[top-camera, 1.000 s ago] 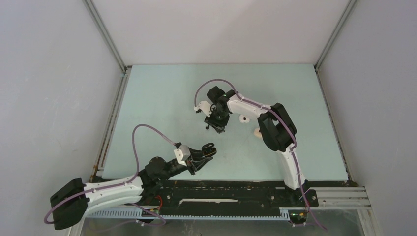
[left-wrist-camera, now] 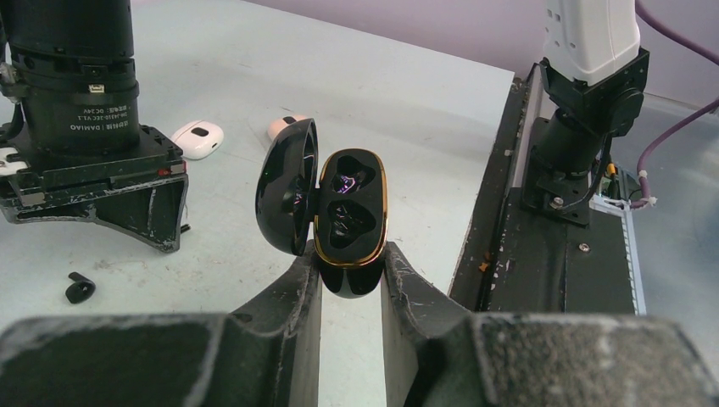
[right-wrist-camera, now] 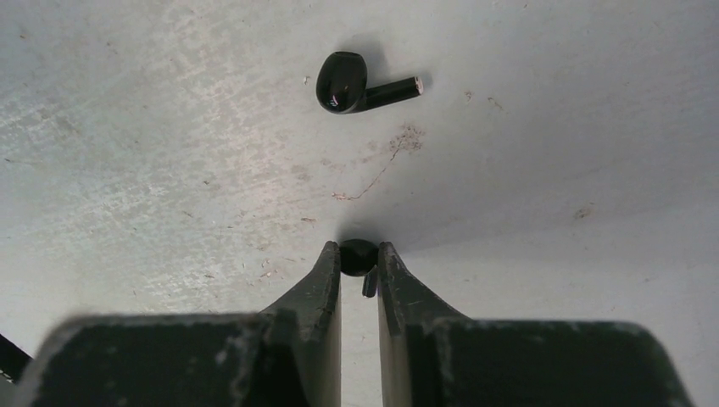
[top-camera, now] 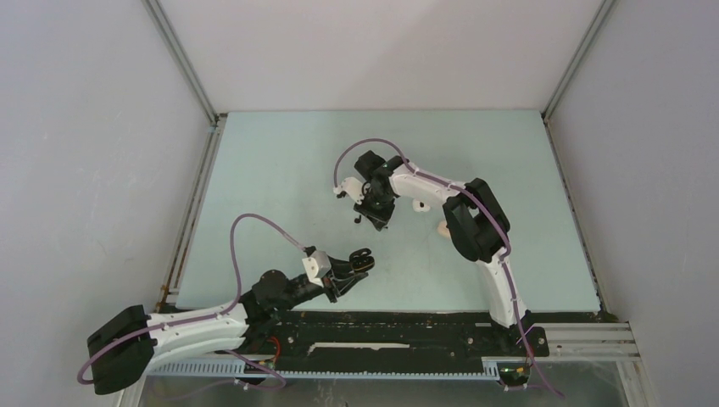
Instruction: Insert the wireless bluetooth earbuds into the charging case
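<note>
My left gripper is shut on the black, gold-rimmed charging case, held with lid open and both slots facing up, near the front of the table in the top view. My right gripper points down at the table, its fingers closed on a black earbud, whose stem shows below the fingertips. A second black earbud lies loose on the table above it in the right wrist view; a loose earbud also shows in the left wrist view.
A white case and a beige-pink case lie right of my right gripper, partly near its arm. The table is clear at the back and left.
My right gripper has shifted very slightly toward the front of the table. The left arm and the case are practically unchanged.
</note>
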